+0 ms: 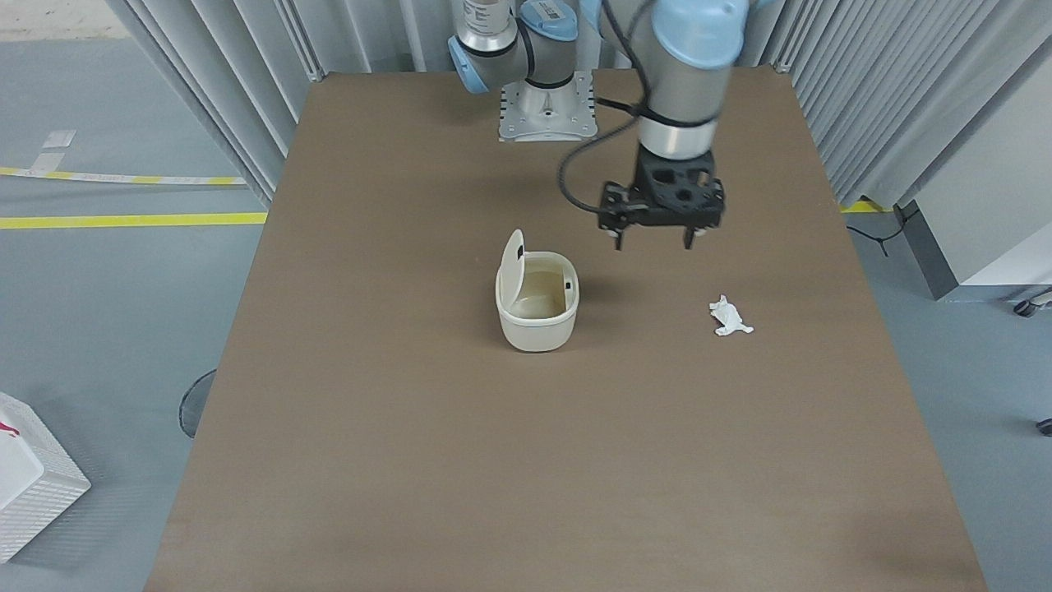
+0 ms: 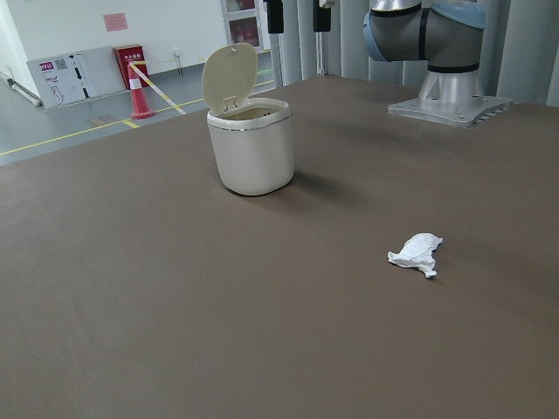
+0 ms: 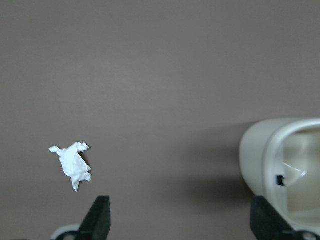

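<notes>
My gripper hangs open above the rear right of the table, its two fingers apart with nothing visible between them. A small cream bin with its lid raised stands mid-table, ahead of and left of the gripper. A crumpled white piece, like tissue, lies to the bin's right. In the wrist view the tissue is at lower left and the bin at right, both below the fingers' height.
The brown table is otherwise bare. The robot's base plate is at the back edge. Curtains line the back; floor surrounds the table's sides.
</notes>
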